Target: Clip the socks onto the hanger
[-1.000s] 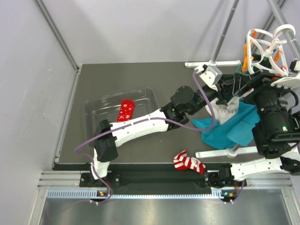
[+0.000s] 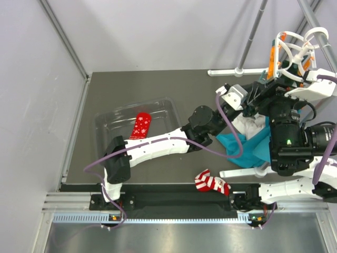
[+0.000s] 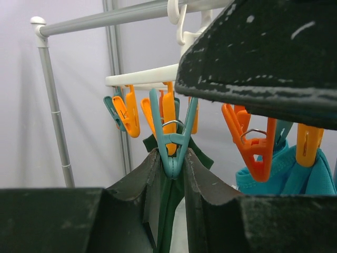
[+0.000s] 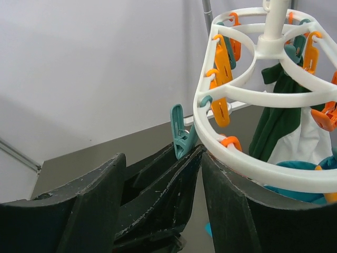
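Observation:
In the left wrist view my left gripper is shut on a teal clip (image 3: 172,145) on the white hanger ring (image 3: 142,76). My right gripper is at that same clip (image 4: 184,137), beside the left one, its fingers partly apart; whether it grips anything is unclear. A dark green sock (image 4: 279,126) hangs behind among orange and teal clips, with white and teal cloth below. A red snowflake sock (image 2: 141,125) lies in the tray, and a red-striped sock (image 2: 210,183) lies at the front edge.
The clear plastic tray (image 2: 108,121) sits on the grey board at left. A metal rack pole (image 2: 253,34) stands behind the hanger. The board between tray and back wall is bare.
The right arm has moved left and slightly up around the hanger, and the hanger has shifted slightly. The left arm has moved only a little.

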